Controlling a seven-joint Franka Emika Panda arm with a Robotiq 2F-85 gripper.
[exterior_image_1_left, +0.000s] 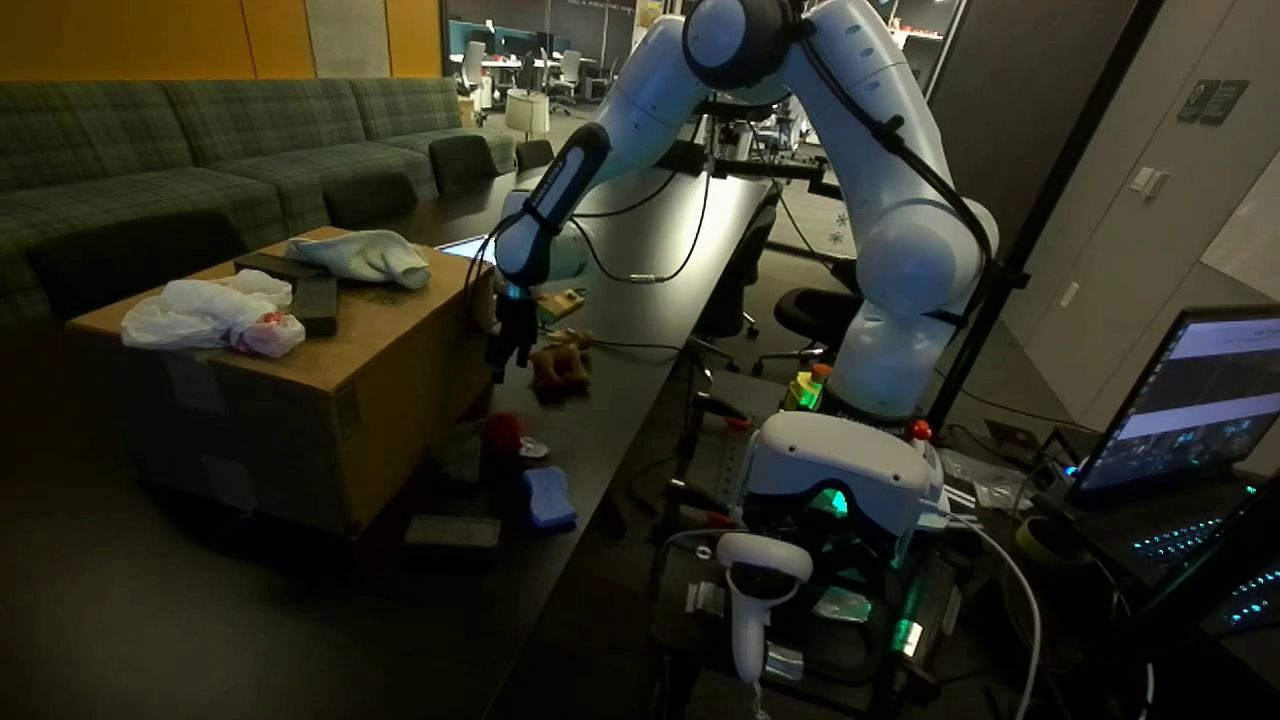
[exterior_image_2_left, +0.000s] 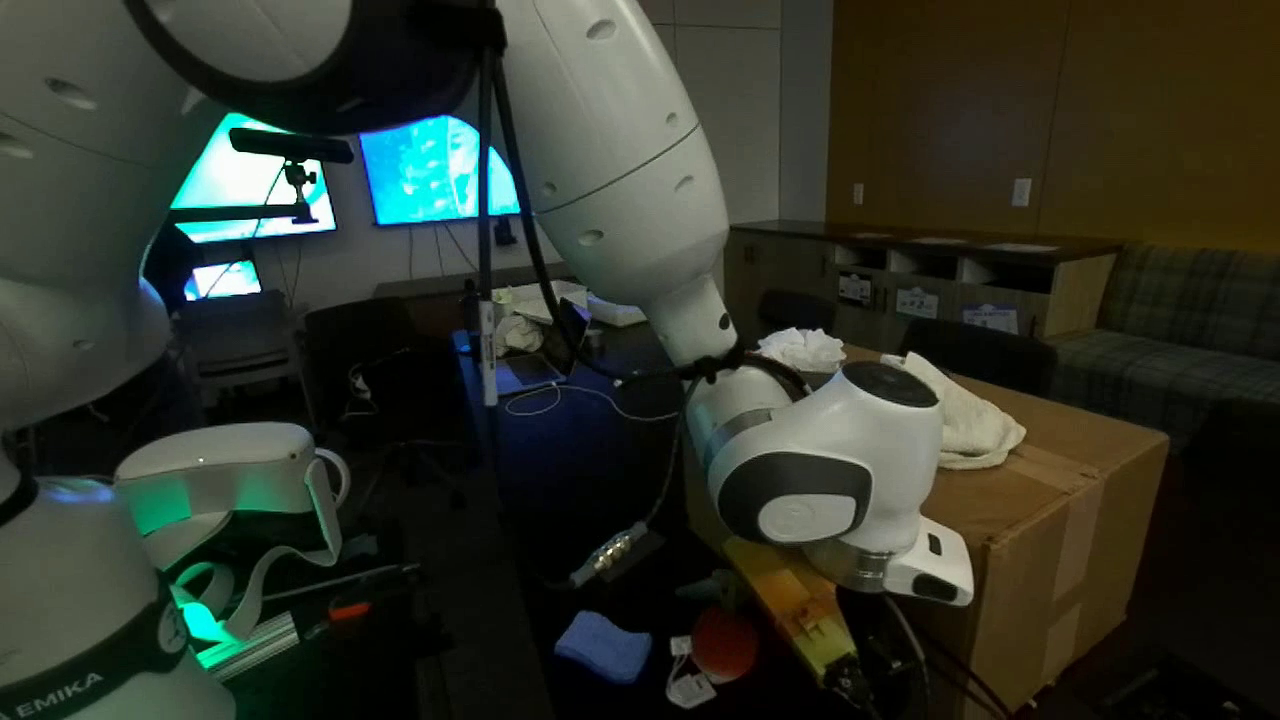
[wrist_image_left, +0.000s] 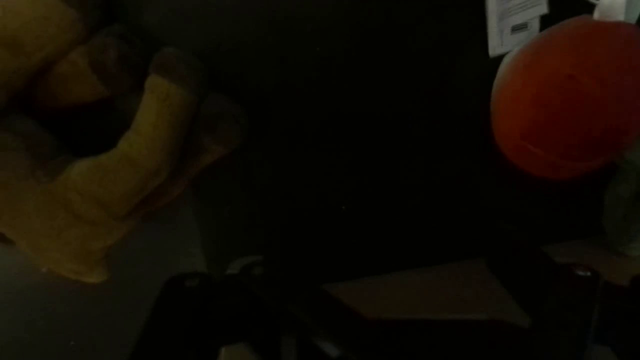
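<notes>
My gripper (exterior_image_1_left: 512, 350) hangs beside the right side of the large cardboard box (exterior_image_1_left: 414, 360), above the dark table (exterior_image_1_left: 480, 624). Its dark fingers stand apart at the bottom of the wrist view, with nothing visibly held between them. A tan plush toy (wrist_image_left: 114, 174) lies at the left of that view, and a red rounded soft item (wrist_image_left: 564, 99) with a white tag (wrist_image_left: 513, 27) at the right. Near the table edge rests a blue sponge (exterior_image_1_left: 549, 497). A dark flat block (exterior_image_1_left: 452, 532) lies close to the box's front corner.
On the box are a white plastic bag (exterior_image_1_left: 216, 314), dark blocks (exterior_image_1_left: 314, 305) and a pale cloth (exterior_image_1_left: 366, 257). A cable with a connector (exterior_image_2_left: 609, 553) dangles from the arm. The near part of the table holds a blue sponge, a red soft item and a dark flat block.
</notes>
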